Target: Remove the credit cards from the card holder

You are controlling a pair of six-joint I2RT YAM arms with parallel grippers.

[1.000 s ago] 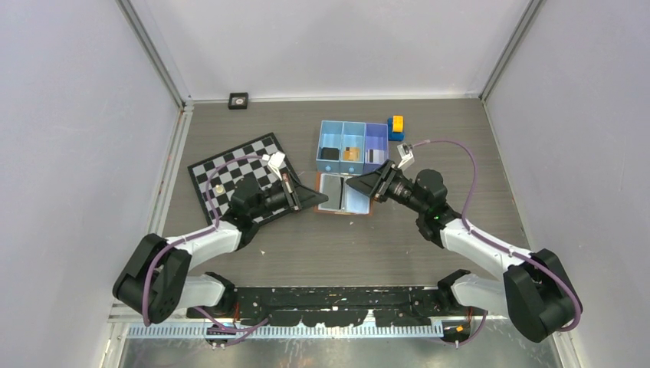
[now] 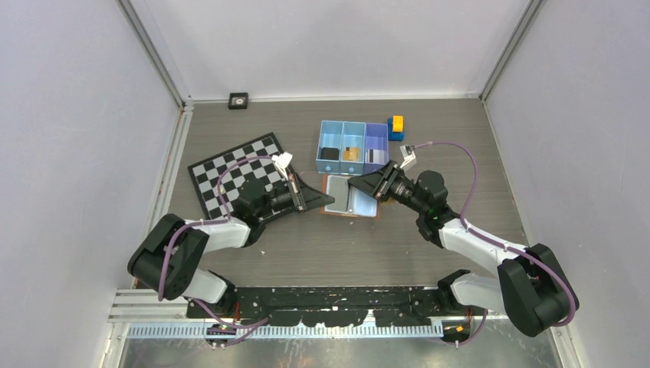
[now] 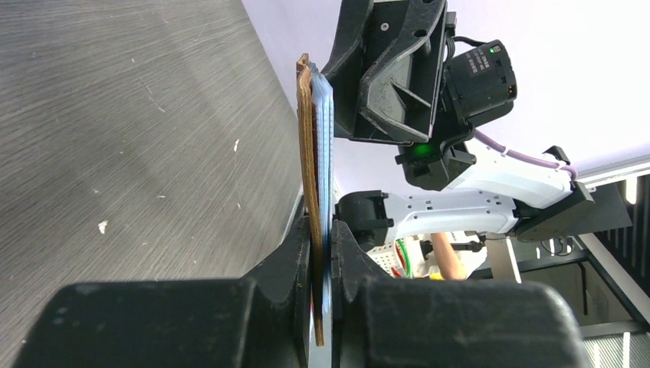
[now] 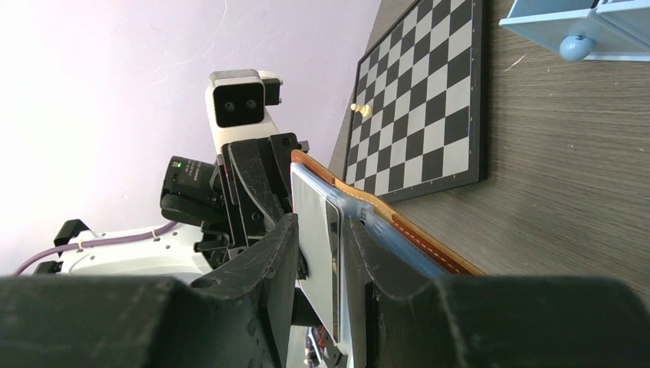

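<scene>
The card holder [image 2: 369, 202], brown-edged with pale clear sleeves, is spread flat between the two arms in the top view. My left gripper [image 2: 331, 200] is shut on its left side. Edge-on in the left wrist view, the brown cover [image 3: 306, 146] and bluish sleeves [image 3: 323, 130] run down between the left fingers. A grey card [image 4: 313, 245] with a black stripe lies on the sleeve in the right wrist view. My right gripper stands part open around the card's striped edge, its fingertips apart. Whether either finger touches the card cannot be told.
Behind the holder stands a blue three-compartment box [image 2: 329, 132] with small items inside. A chessboard [image 2: 230, 170] lies to the left, and a blue-and-yellow object [image 2: 396, 128] sits right of the box. The front of the table is clear.
The holder and my left gripper have shifted slightly to the right. My right gripper has barely moved and now reaches over the holder nearer the card's striped edge.
</scene>
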